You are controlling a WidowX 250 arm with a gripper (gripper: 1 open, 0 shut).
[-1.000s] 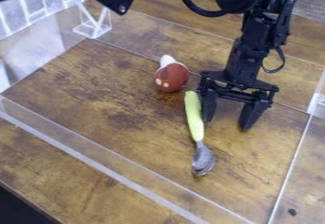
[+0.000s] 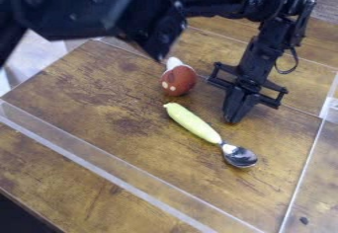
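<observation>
A spoon with a pale yellow-green handle point(image 2: 193, 121) lies diagonally on the wooden table, its steel bowl point(image 2: 239, 157) toward the lower right. A red-brown toy mushroom point(image 2: 179, 80) with a white stem lies on its side just above the handle's upper end. My black gripper point(image 2: 234, 109) points down at the table to the right of the handle, shut, with nothing visible between its fingers.
The wooden table point(image 2: 93, 114) is clear on the left and in the lower middle. Clear plastic edging runs along its near left and right sides. The dark arm crosses the top of the view and hides part of the background.
The spoon has swung round, its bowl moving right and its handle's upper end left. My gripper has shut.
</observation>
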